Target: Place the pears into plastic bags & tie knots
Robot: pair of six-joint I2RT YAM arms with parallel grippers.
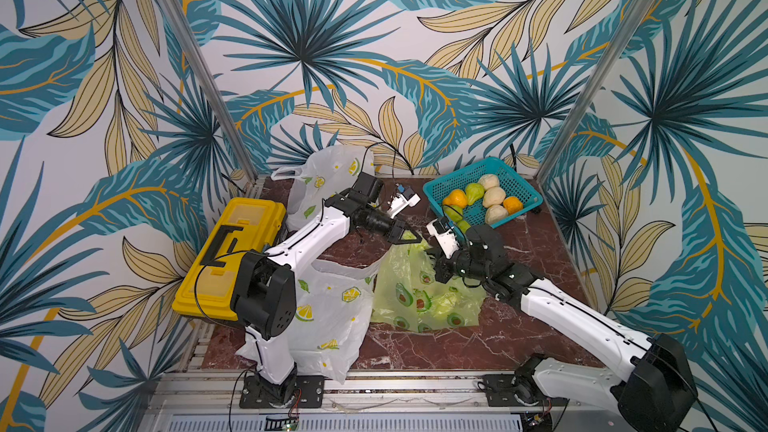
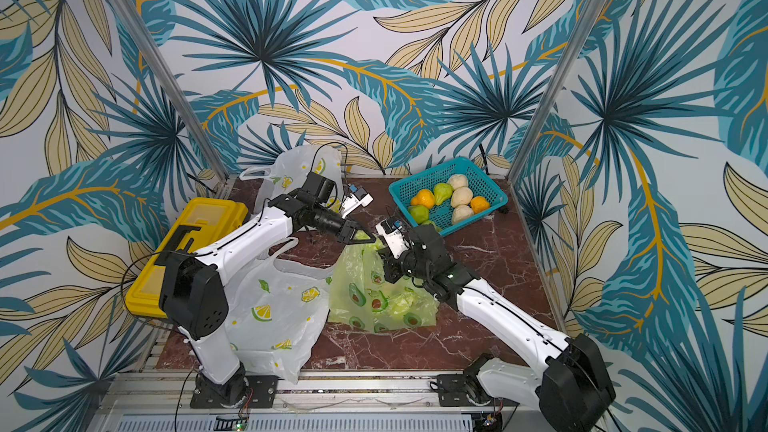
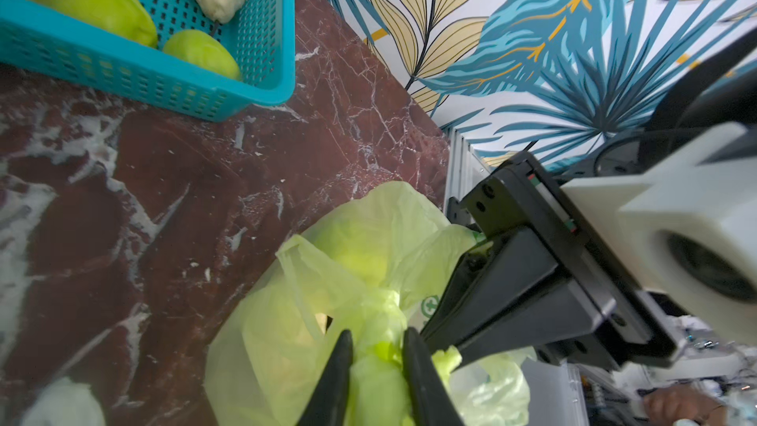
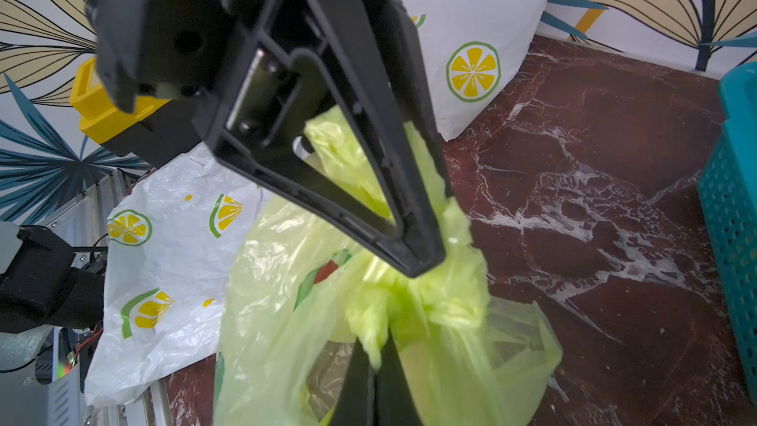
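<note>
A yellow-green plastic bag with avocado prints (image 1: 412, 300) lies on the table, its bunched top raised between my two grippers. A rounded yellow-green shape shows dimly through its film in the left wrist view. My left gripper straddles the bunched plastic, fingers apart on either side of it. In the right wrist view a twisted strand of the bag runs down to my right gripper, whose fingertips are shut on it. How the plastic loops around the left fingers is partly hidden. Green pears (image 1: 474, 192) lie in the turquoise basket (image 1: 524, 185).
Orange and pale fruits (image 1: 494, 213) share the basket. White lemon-print bags lie at the front left (image 1: 332, 312) and back left (image 1: 308, 184). A yellow toolbox (image 1: 232, 252) stands at the left edge. Bare table shows at the right, and both arms are close together.
</note>
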